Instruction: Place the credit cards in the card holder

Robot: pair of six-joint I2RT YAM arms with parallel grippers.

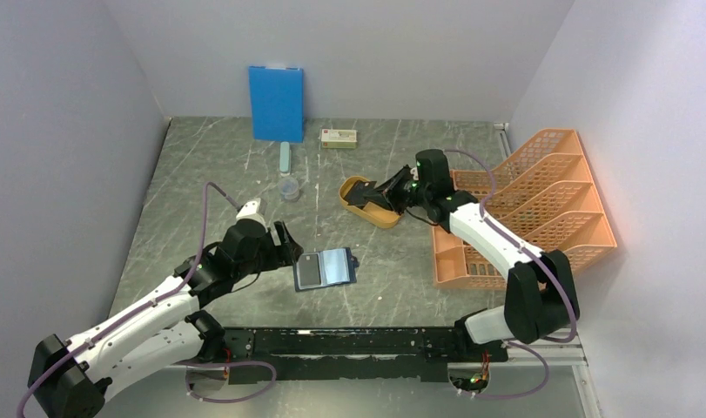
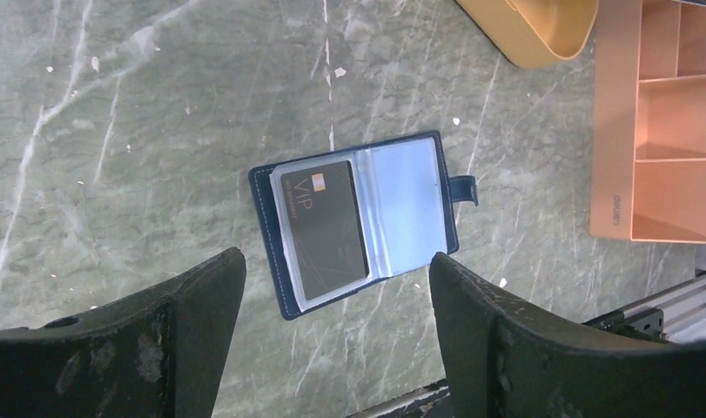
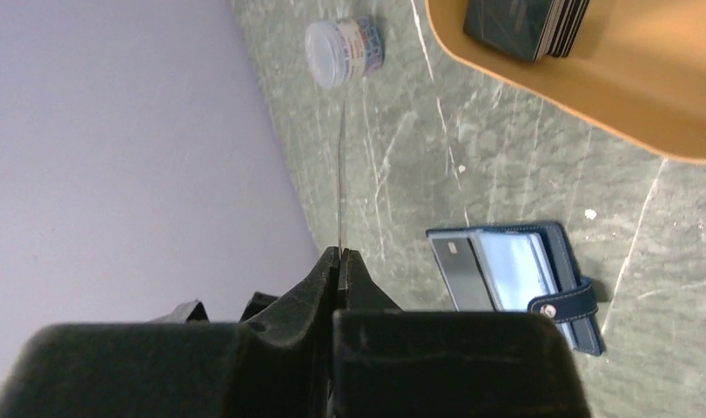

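The open navy card holder [image 1: 325,269] lies flat on the table, a dark VIP card [image 2: 324,228] in its left clear sleeve and a pale sleeve [image 2: 408,202] on its right side. Left of the holder, my left gripper [image 1: 295,246] hovers with its fingers [image 2: 205,296] well apart and nothing between them. Above the tan basket [image 1: 386,217], my right gripper is shut on a thin credit card [image 3: 339,178], seen edge-on and standing out from the fingertips. A stack of dark cards [image 3: 513,26] stays in the basket.
An orange rack [image 1: 458,277] fills the right side. Toward the back are a small clear jar [image 1: 288,188], a light blue stick [image 1: 285,158], a small box [image 1: 339,138] and a blue folder [image 1: 277,104]. Bare table surrounds the card holder.
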